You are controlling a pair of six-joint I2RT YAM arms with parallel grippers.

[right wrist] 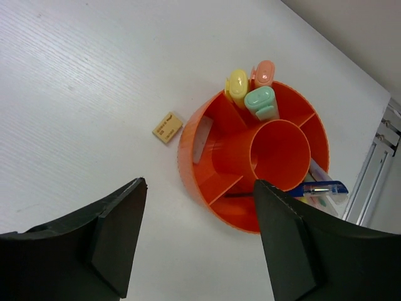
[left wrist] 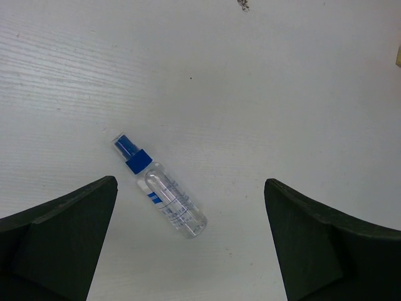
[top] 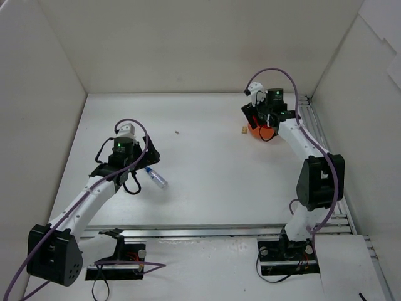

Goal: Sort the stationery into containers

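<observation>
A clear bottle with blue cap (left wrist: 172, 197) lies on the table below my left gripper, which is open and empty. My right gripper is part open over the orange round organiser (right wrist: 191, 163), nothing seen between its fingertips. The organiser holds a yellow item (right wrist: 238, 88), a pink item (right wrist: 263, 73), a mint item (right wrist: 260, 102) and, on its right, a blue-and-black pen (right wrist: 322, 188) with other pieces. A small tan block (right wrist: 166, 127) lies on the table just beside the organiser.
The white table (top: 207, 175) is clear in the middle. A tiny dark bit (top: 177, 132) lies near the centre back. Walls and a metal rail (top: 313, 125) bound the right side, close to the organiser.
</observation>
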